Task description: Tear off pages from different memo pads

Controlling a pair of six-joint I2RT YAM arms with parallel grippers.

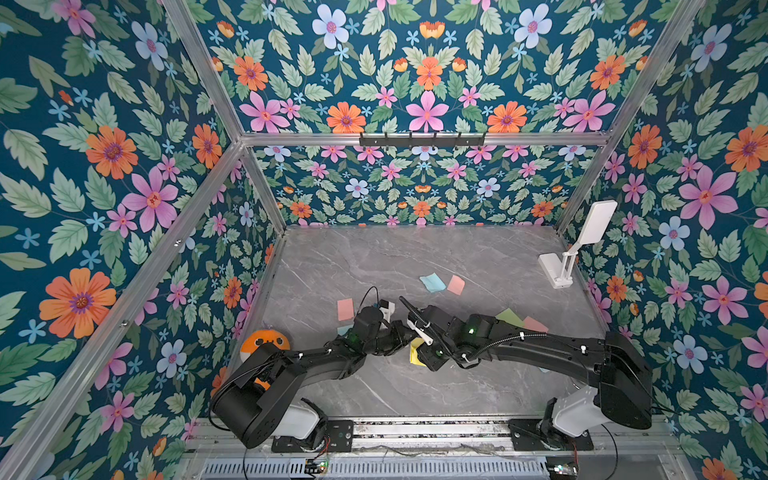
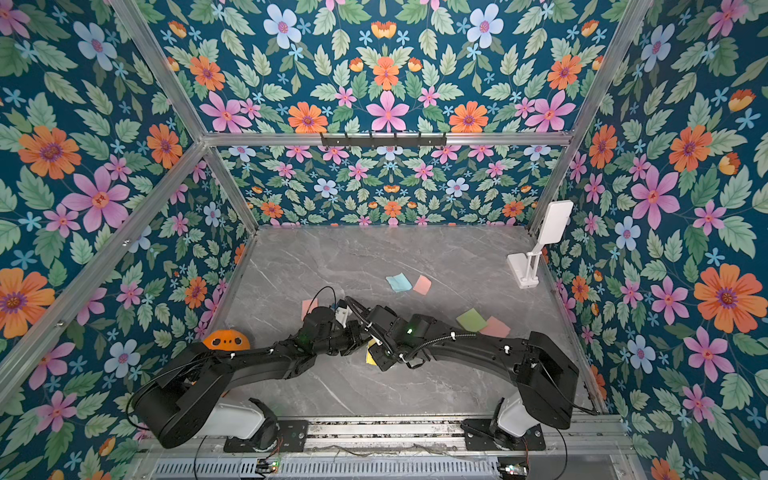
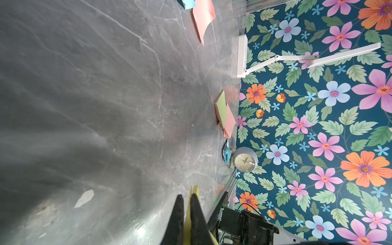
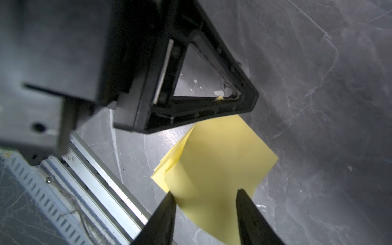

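The yellow memo pad [image 4: 222, 153] hangs between my two arms, its leaves spread apart along one edge. At its upper corner the left gripper is shut, with yellow paper showing between its fingers. My right gripper stands open at the lower part of the pad, and the yellow paper reaches between its fingertips. In the top left view the arms hide most of the pad. Beyond them lie a blue sheet [image 1: 433, 282] and a pink sheet [image 1: 456, 285]; at the right are green [image 1: 509, 317] and pink pads [image 1: 534, 324].
Another pink paper [image 1: 345, 309] lies behind the left arm, with a bit of blue beside it. A white lamp [image 1: 558, 268] stands at the back right, an orange object [image 1: 265, 341] at the left. The table's back left is clear.
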